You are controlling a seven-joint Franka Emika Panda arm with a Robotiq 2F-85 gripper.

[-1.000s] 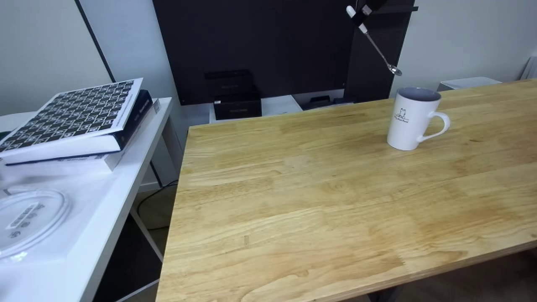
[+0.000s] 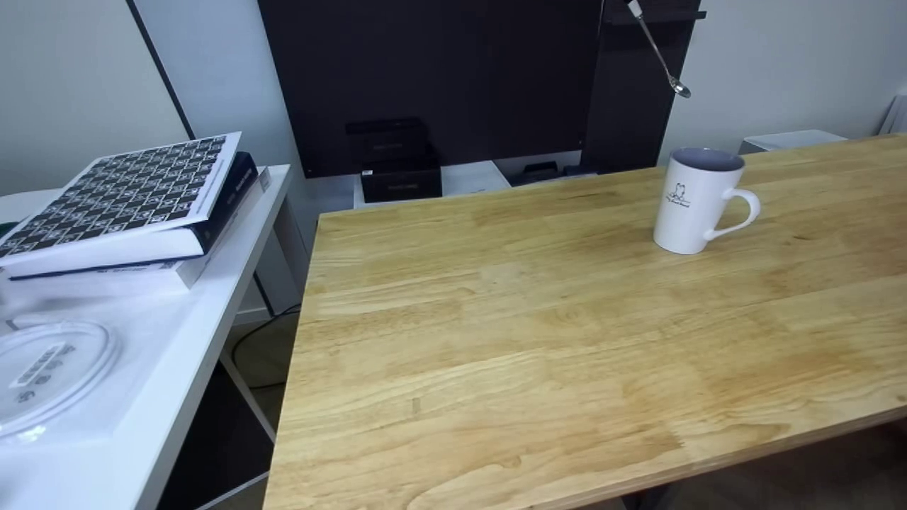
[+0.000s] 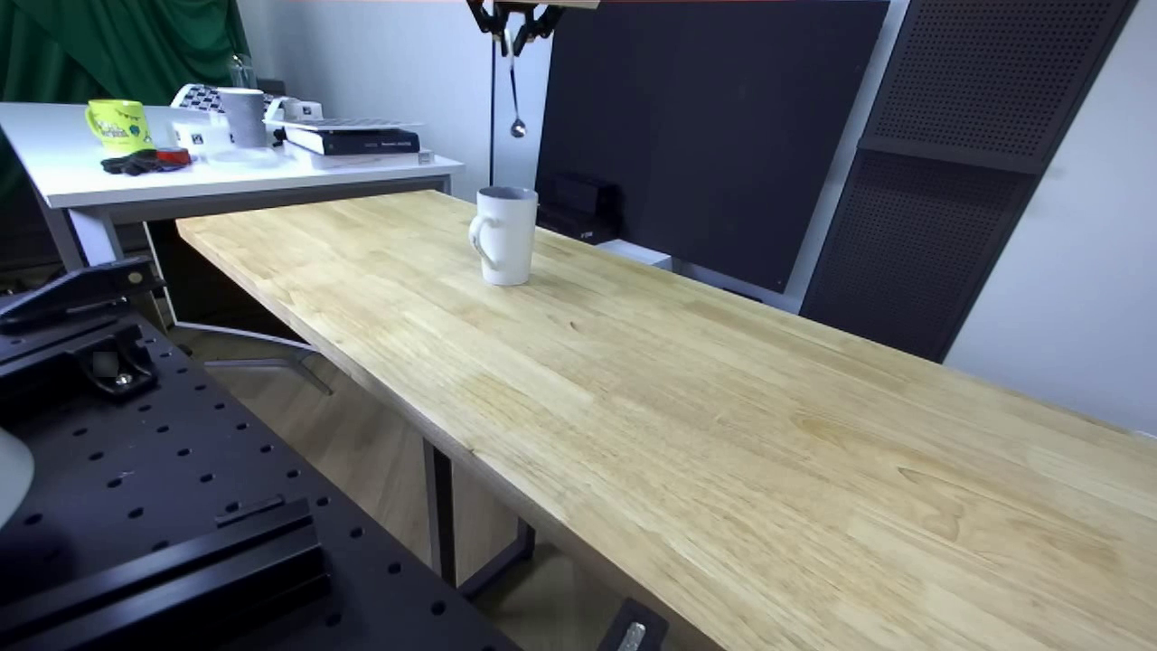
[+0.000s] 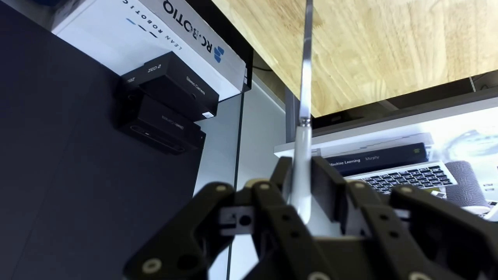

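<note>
A long spoon with a white handle and metal bowl (image 2: pixel 679 88) hangs in the air, bowl end downward. In the wrist view my gripper is shut on the spoon's white handle (image 4: pixel 302 163), and the metal stem runs up out of the frame. In exterior view 2, the gripper (image 3: pixel 512 45) shows at the top edge with the spoon (image 3: pixel 517 125) below it. A white mug (image 2: pixel 693 204) with a grey inside stands upright on the wooden table, its handle to the right in exterior view 1. The spoon's bowl is above the mug's rim, apart from it.
The wooden table (image 2: pixel 510 340) is bare apart from the mug. Beside it, a white table (image 2: pixel 170 365) carries stacked books (image 2: pixel 127 212) and a coiled cable. A large dark panel (image 3: pixel 694 130) rises behind the table's far edge.
The gripper and spoon have risen and shifted slightly right in exterior view 1, so the spoon's bowl is higher over the mug. The mug has not moved.
</note>
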